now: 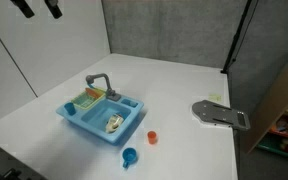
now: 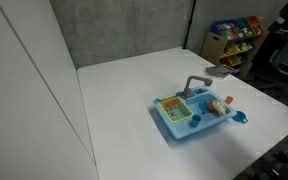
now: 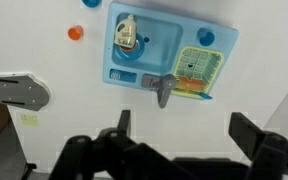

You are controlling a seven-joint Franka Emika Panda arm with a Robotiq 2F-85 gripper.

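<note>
My gripper is open wide above the table, with nothing between its fingers. In exterior view 1 the gripper (image 1: 42, 12) hangs high at the upper left, well clear of everything. Below it lies a light-blue toy sink (image 3: 164, 45) with a grey faucet (image 3: 163, 92). A green drying rack (image 3: 200, 64) with orange and yellow items takes up one side of the sink. Near the rack stands a blue cup (image 3: 206, 38). A beige object (image 3: 126, 30) rests in the basin, partly over something blue and reddish.
Outside the sink are an orange cup (image 1: 152, 137) and a blue mug (image 1: 130, 156). Farther off lie a grey metal plate-like object (image 1: 217, 115) and a yellow-green note (image 1: 215, 98). Shelves with colourful bins (image 1: 287, 120) stand beyond the table. Much of the white tabletop is clear.
</note>
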